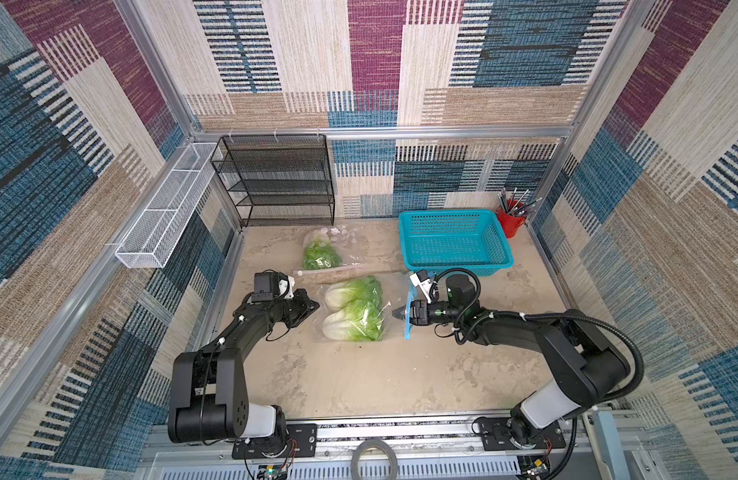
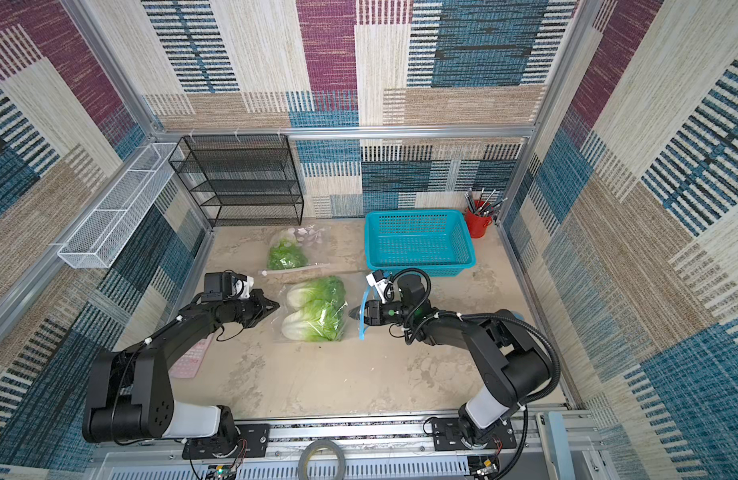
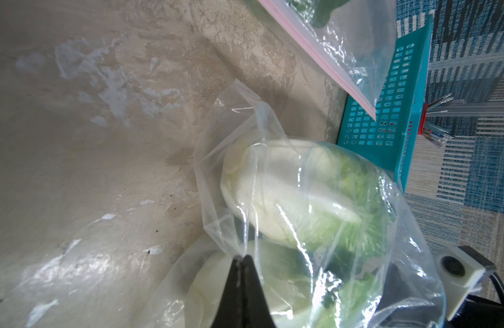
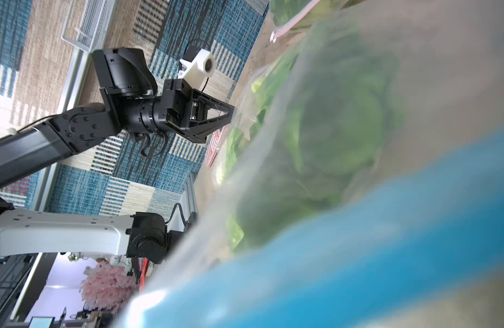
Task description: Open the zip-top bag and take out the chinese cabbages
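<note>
A clear zip bag with a blue zip strip (image 1: 407, 324) holds Chinese cabbages (image 1: 353, 320), lying mid-table. My left gripper (image 1: 311, 305) is just left of the bag, shut with nothing seen between its fingers. My right gripper (image 1: 399, 313) is at the bag's zip end, pushed in by the blue strip. In the right wrist view the zip (image 4: 372, 251) is blurred across the near field, and the fingertips are hidden, so I cannot tell what is between them.
A second bag with greens (image 1: 321, 254) lies behind. A teal basket (image 1: 455, 260) and red utensil cup (image 1: 510, 224) stand at the back right, wire racks at the back left. The front table is clear but for a pink item at the left, beside my left arm.
</note>
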